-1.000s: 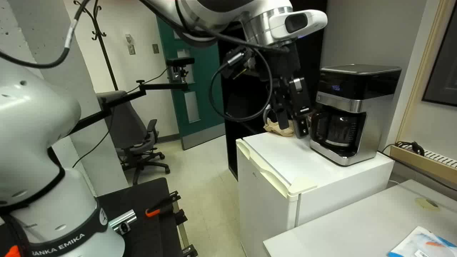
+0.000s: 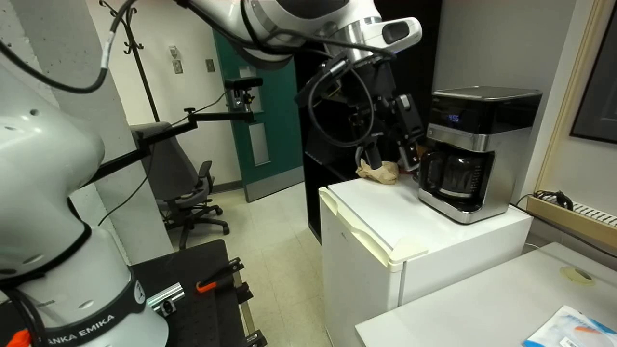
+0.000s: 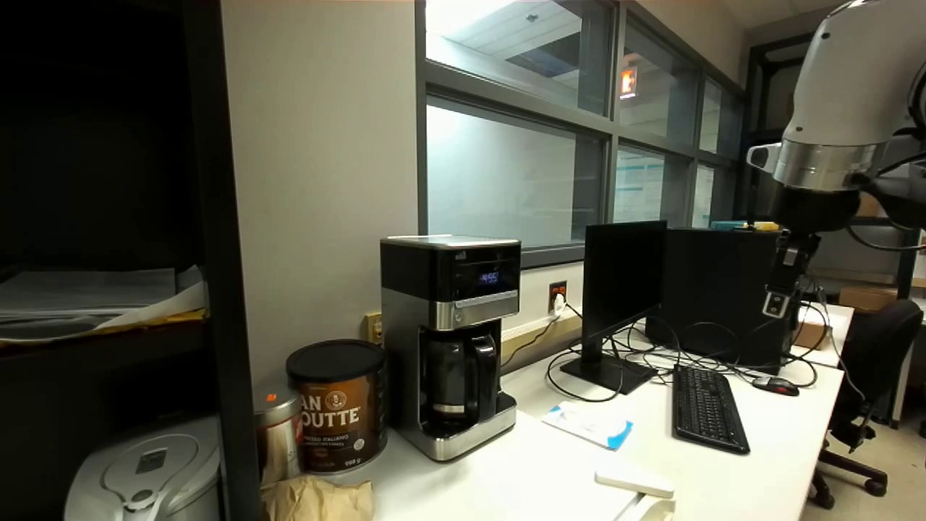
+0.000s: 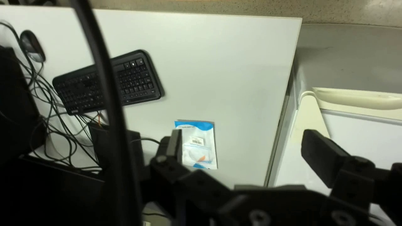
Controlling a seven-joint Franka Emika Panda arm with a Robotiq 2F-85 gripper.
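My gripper is open, its two fingers wide apart with nothing between them. Beneath it in the wrist view lie the desk's edge and the corner of the white fridge top (image 4: pixel 339 150). A coffee maker (image 2: pixel 483 153) with a glass carafe (image 2: pixel 460 173) in its bay stands on the fridge; its display is lit. In the first exterior view the gripper (image 2: pixel 393 162) appears left of the coffee maker, high over the surfaces. The second exterior view shows the gripper (image 3: pixel 775 304) at far right, one fingertip visible, clear of the coffee maker (image 3: pixel 451 347).
On the desk lie a white-and-blue packet (image 4: pixel 198 145), a keyboard (image 4: pixel 109 83), a mouse (image 4: pixel 32 45) and tangled cables. A coffee can (image 3: pixel 336 404) and a crumpled paper bag (image 3: pixel 321 499) sit beside the coffee maker. A monitor (image 3: pixel 623 286) stands farther along. The desk's middle is bare.
In the first exterior view, the gripper and forearm have shifted slightly left and the fingertips are higher. The cable loop has swung right. The coffee maker and packet have not moved.
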